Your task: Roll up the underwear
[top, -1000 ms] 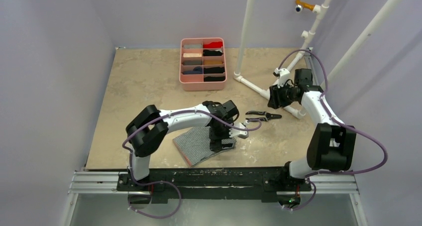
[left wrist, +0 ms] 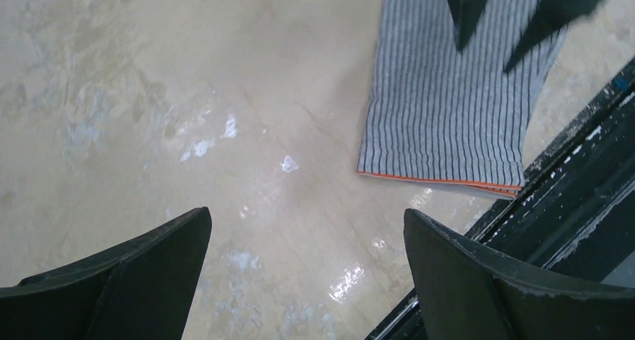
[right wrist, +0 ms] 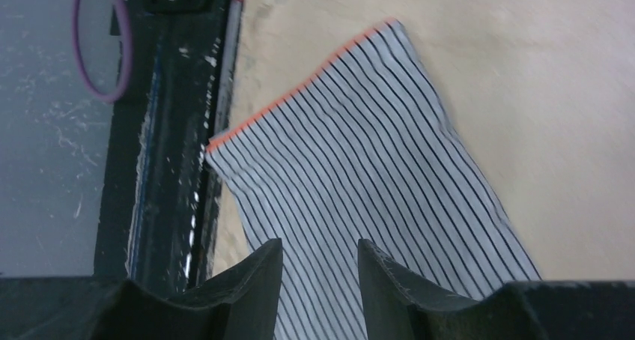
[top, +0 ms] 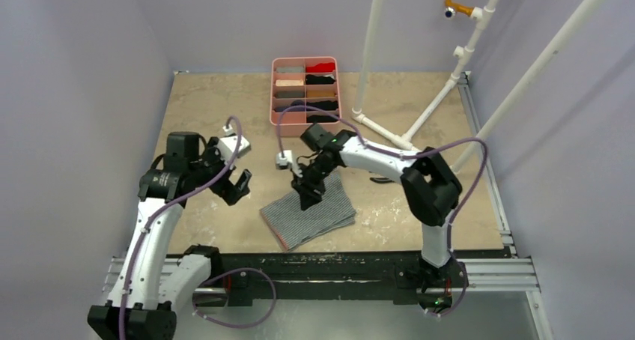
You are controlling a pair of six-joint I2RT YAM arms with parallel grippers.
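Note:
The grey striped underwear (top: 303,224) lies flat and folded near the table's front edge, with a red-orange band along one end (right wrist: 299,93). My right gripper (top: 307,198) is over it; in the right wrist view its fingers (right wrist: 243,295) are part open with only cloth below them. My left gripper (top: 239,183) stands open at the upper left of the cloth, apart from it, its fingertips (left wrist: 187,228) over bare table in the left wrist view.
A pink divided box (top: 274,100) with rolled clothes stands at the back. White pipes (top: 427,111) and black pliers (top: 380,180) are at the right. The table's left side is clear.
My left gripper has moved left, off the cloth. My right arm has swung left from the pliers and pipes to over the cloth.

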